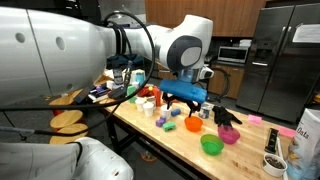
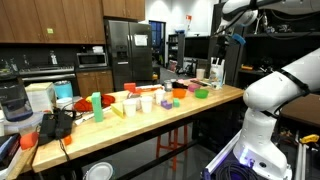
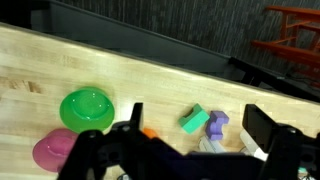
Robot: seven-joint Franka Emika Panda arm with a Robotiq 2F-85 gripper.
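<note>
My gripper hangs open over the table, its two black fingers wide apart with nothing held between them. Below, in the wrist view, lie a green block (image 3: 194, 119) and a purple block (image 3: 216, 124), both seen through the gap. Left of the fingers sit a green bowl (image 3: 87, 108) and a pink bowl (image 3: 54, 150). An orange bowl (image 1: 193, 124) rests near them in exterior view 1; the left finger mostly covers it in the wrist view.
White cups (image 1: 149, 108) and other small things crowd the table's far left in exterior view 1. A dark round container (image 1: 274, 165) stands on the right. Bare wooden tabletop (image 3: 150, 80) runs along the edge nearest the dark floor.
</note>
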